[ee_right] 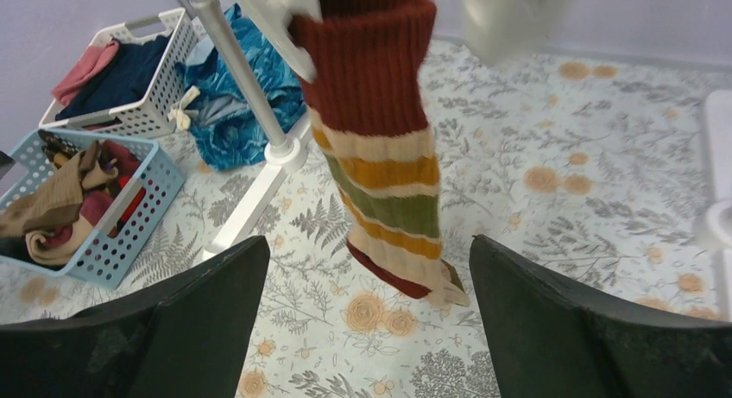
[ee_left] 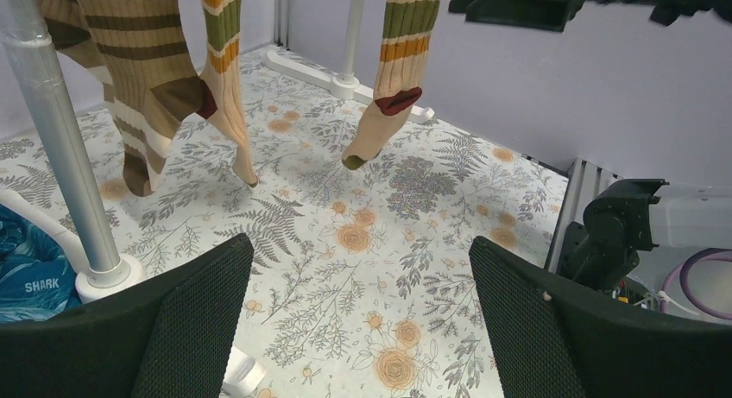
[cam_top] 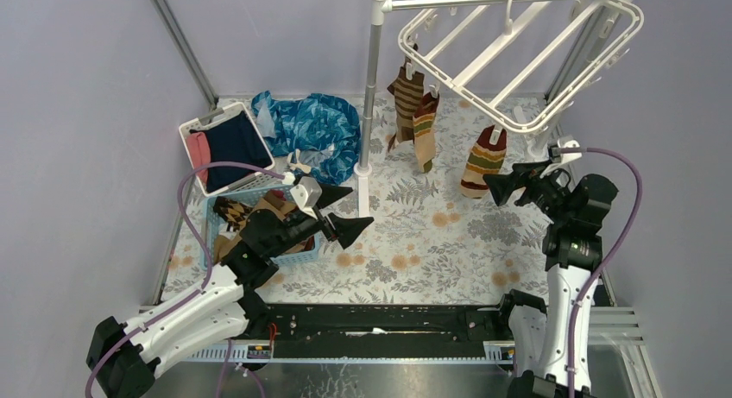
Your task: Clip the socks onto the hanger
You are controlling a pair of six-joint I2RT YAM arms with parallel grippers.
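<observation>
From the front edge of the white hanger (cam_top: 483, 104) a striped sock (cam_top: 483, 163) with a dark red cuff hangs by a clip. In the right wrist view this sock (ee_right: 380, 156) hangs beyond the fingertips, touched by neither. My right gripper (cam_top: 509, 191) stands open just right of it. Farther left, a brown-striped sock (cam_top: 407, 100) and a multicoloured striped sock (cam_top: 425, 135) hang close together from the hanger's left side. My left gripper (cam_top: 356, 210) is open and empty, over the right edge of the blue basket (cam_top: 298, 257).
Several more socks lie in the blue basket. Behind it are a white basket (cam_top: 226, 113) with folded cloth and a blue bag (cam_top: 315, 126). A metal post (cam_top: 369, 96) stands between the left arm and the hanging socks. The floor's front middle is clear.
</observation>
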